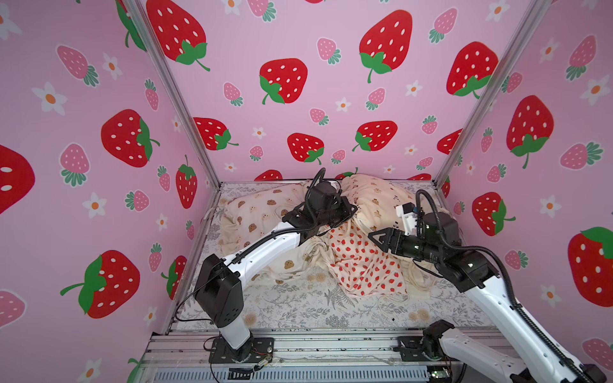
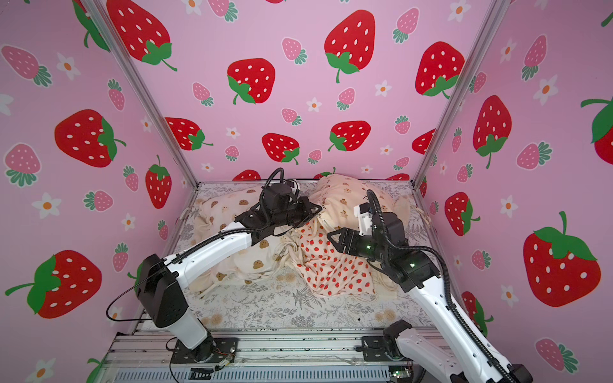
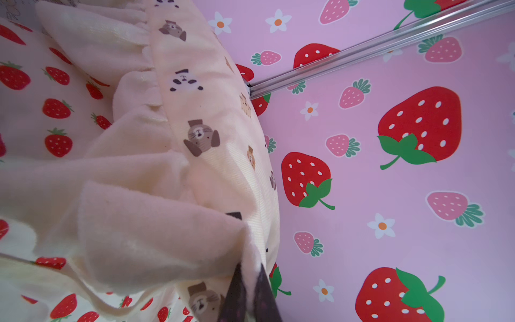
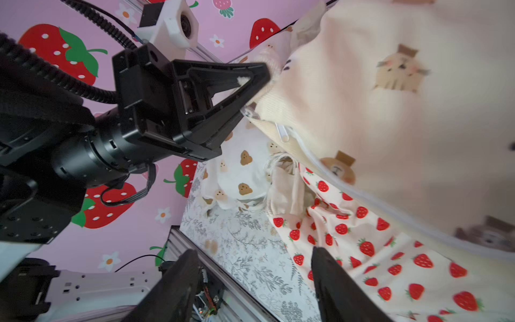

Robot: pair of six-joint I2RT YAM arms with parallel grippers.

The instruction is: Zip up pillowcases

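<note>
A cream pillowcase with animal prints [image 1: 364,194] lies puffed at the back right, a pale zipper band [image 4: 332,182] along its lower edge and a small zipper pull [image 4: 282,132] near its upper end. My left gripper is shut on the cream fabric at that edge. My right gripper [image 1: 380,237] is part open just right of and below it, over the pillowcase and zipper, nothing seen between its fingers. Beneath lies strawberry-print fabric [image 1: 364,268].
Another cream cloth with brown prints [image 1: 255,217] covers the left of the floral mat [image 1: 338,312]. Strawberry-patterned walls and metal rails enclose the space on three sides.
</note>
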